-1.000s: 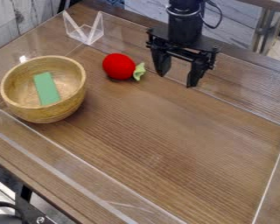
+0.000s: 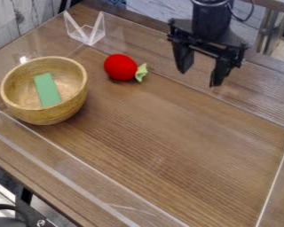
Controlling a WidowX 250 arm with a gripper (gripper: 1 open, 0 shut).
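My gripper (image 2: 204,59) is at the upper middle-right of the camera view, above the wooden table (image 2: 169,160). Its black fingers point down and look apart, with nothing seen between them. To its left lies a red tomato-like object (image 2: 121,66) with a pale green tip. At the left sits a wooden bowl (image 2: 74,87) with a green block (image 2: 47,90) inside.
A clear wire or plastic holder (image 2: 86,27) stands at the back left. The table's middle, front and right are clear. A black cable lies at the lower left corner.
My gripper has moved slightly right and appears a little higher or nearer. The bowl, green block and red object have not moved.
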